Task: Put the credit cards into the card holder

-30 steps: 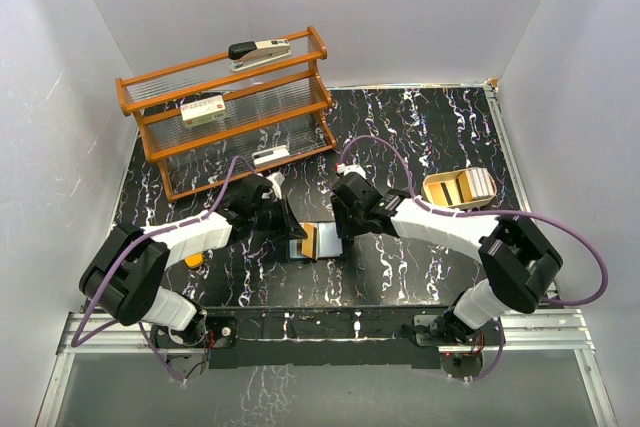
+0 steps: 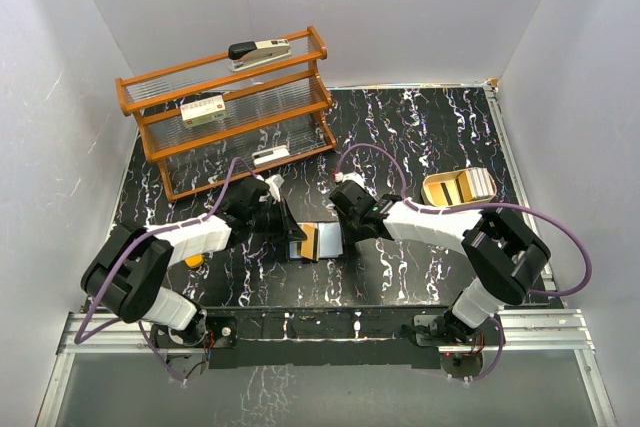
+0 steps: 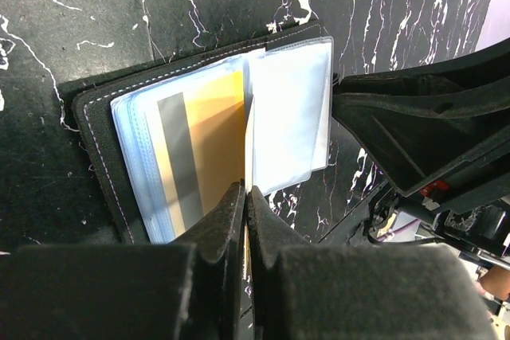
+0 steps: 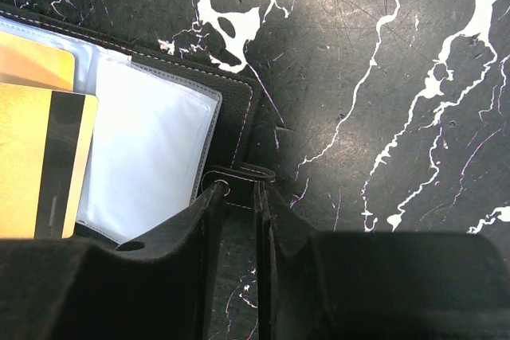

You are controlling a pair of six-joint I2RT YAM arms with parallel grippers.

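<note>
An open black card holder point(image 3: 100, 133) with clear sleeves lies flat between the arms. Inside its left sleeve is a gold card point(image 3: 215, 125) with a grey stripe. A second gold card with a black stripe stands raised over the holder's middle; the left wrist view shows it edge-on. My left gripper is shut on that thin edge. The right-hand sleeve point(image 4: 143, 145) looks empty. At the holder's right edge, my right gripper is shut on its black flap point(image 4: 239, 174).
To the right sits an orange tray point(image 2: 434, 192) with several cards. A wooden rack point(image 2: 235, 87) with a stapler point(image 2: 258, 53) and a small box point(image 2: 203, 110) stands at back left. Something yellow point(image 2: 194, 261) lies by the left arm.
The right arm has shifted slightly left and down, its gripper staying at the holder's right edge. The left arm and the raised card look unmoved.
</note>
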